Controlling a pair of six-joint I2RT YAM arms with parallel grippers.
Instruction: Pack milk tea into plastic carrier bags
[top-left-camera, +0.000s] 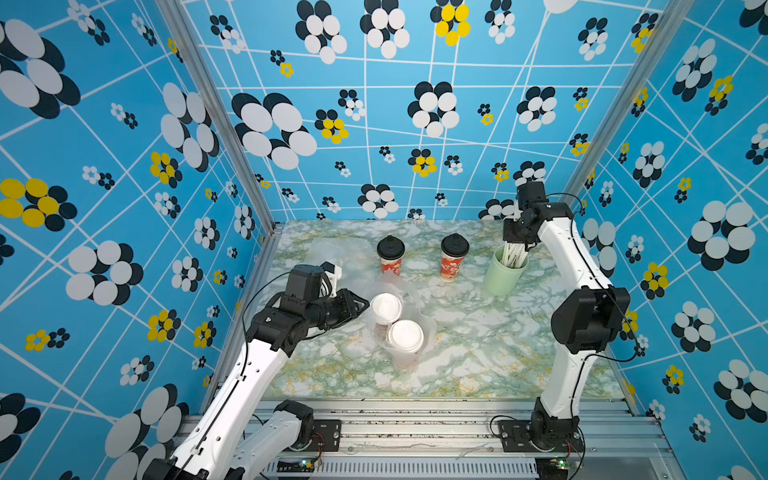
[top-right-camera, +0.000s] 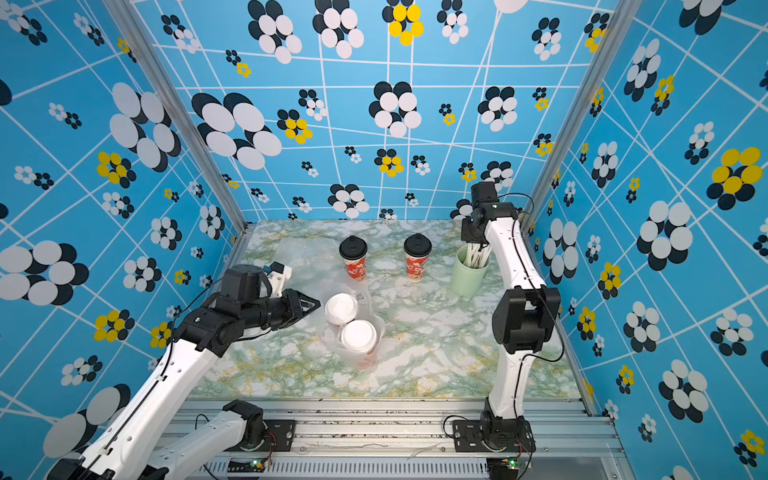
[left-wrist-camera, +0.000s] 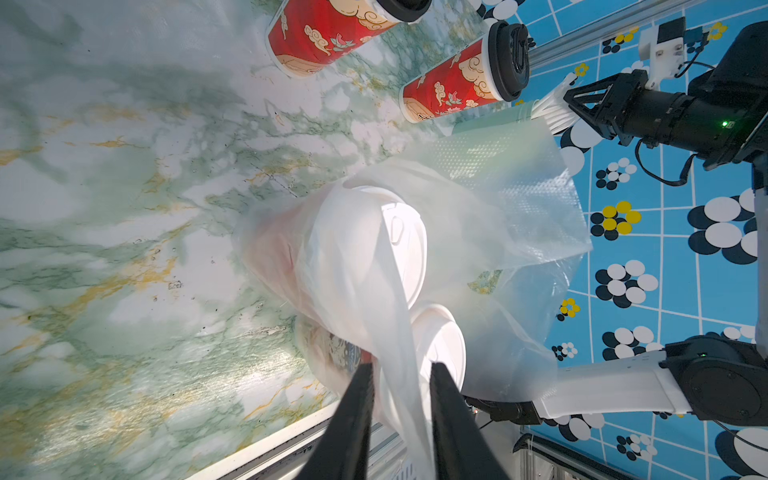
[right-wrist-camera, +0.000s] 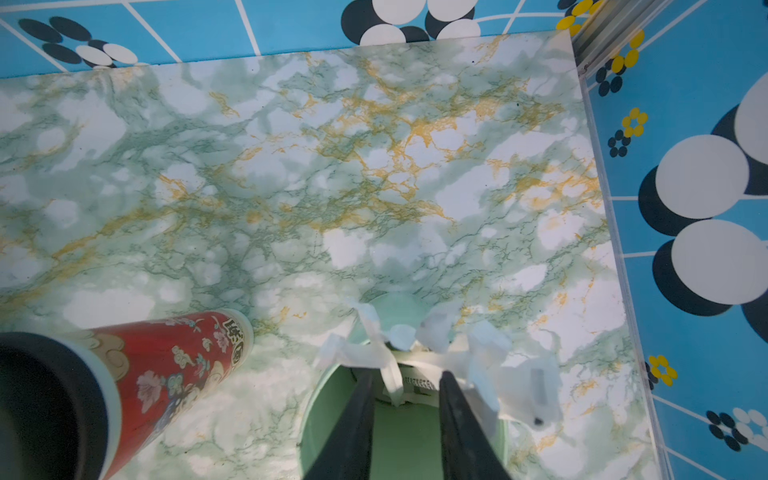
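Note:
Two cups with white lids stand in a clear plastic carrier bag (left-wrist-camera: 480, 216); I see the rear cup (top-left-camera: 386, 307) and the front cup (top-left-camera: 405, 337) from above. My left gripper (top-left-camera: 364, 304) is shut on a gathered strip of the bag, which runs up between its fingers in the left wrist view. A pale green holder (top-left-camera: 503, 280) contains several white paper-wrapped straws (right-wrist-camera: 472, 364). Directly above it hangs my right gripper, pointing down, its fingers partly open. The straw tops lie ahead of its fingers; none is clearly gripped.
Two red cups with black lids, the left cup (top-left-camera: 390, 254) and the right cup (top-left-camera: 451, 257), stand at the table's rear middle. Another clear plastic sheet or bag (top-left-camera: 332, 249) lies flat at the back left. The marble table (top-left-camera: 488, 352) is clear at front right.

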